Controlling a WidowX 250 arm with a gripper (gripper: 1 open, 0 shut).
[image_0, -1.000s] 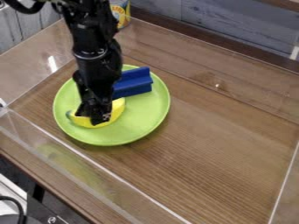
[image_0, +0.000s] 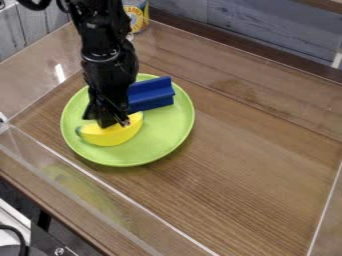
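My black gripper (image_0: 110, 112) reaches down from the upper left over the green plate (image_0: 154, 145). Its fingertips are at a yellow banana-like object (image_0: 110, 134) on the plate's left side, partly covering it. A blue block (image_0: 152, 93) lies at the back right of the plate, just beside the gripper. The fingers are dark and overlapping, so whether anything is between them is hard to see; the gripper looks shut.
A wooden counter (image_0: 254, 170) has clear room to the right of the plate. A can (image_0: 135, 18) stands at the back. Walls edge the back and left.
Over the last second my gripper has shifted slightly up and to the left, showing more of the yellow object. The plate looks unmoved.
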